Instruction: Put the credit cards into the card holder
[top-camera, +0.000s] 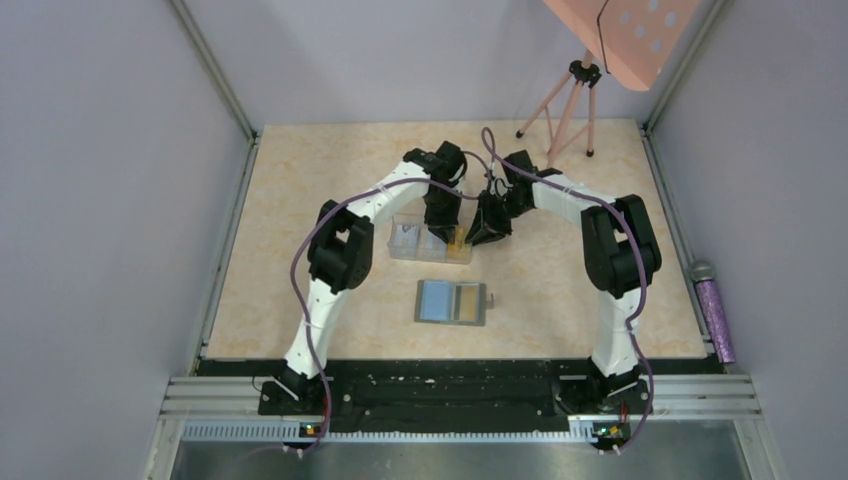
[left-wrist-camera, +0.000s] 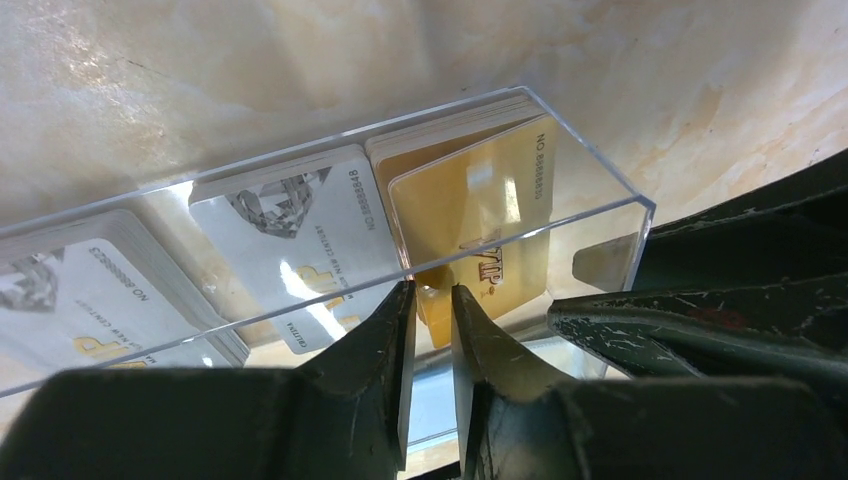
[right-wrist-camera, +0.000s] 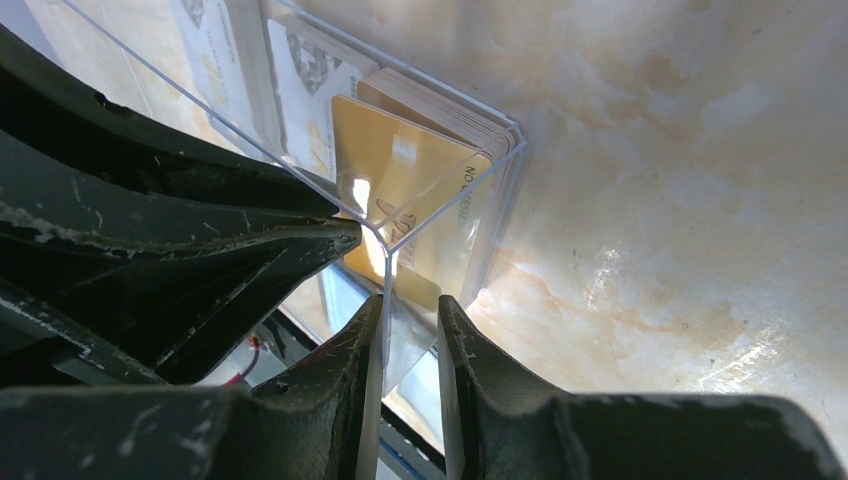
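A clear box (top-camera: 432, 259) holds silver card stacks and, at its right end, a gold stack (top-camera: 456, 243). The top gold card (left-wrist-camera: 480, 215) lies skewed over those beneath it. Above the gold stack's near edge is my left gripper, partly open, with no card clearly between its fingers. My right gripper is shut on the box's clear wall at the right front corner, beside the gold card (right-wrist-camera: 400, 165). Closer to the table's front lies a grey tray (top-camera: 484, 321) with one blue and one gold-toned section; whether it is the card holder I cannot tell.
Silver cards (left-wrist-camera: 300, 240) fill the box's middle compartment, left of the gold ones. Both grippers stand close together at the box's right end. A pink tripod (top-camera: 575, 95) rises at the back right. The table is clear on both sides.
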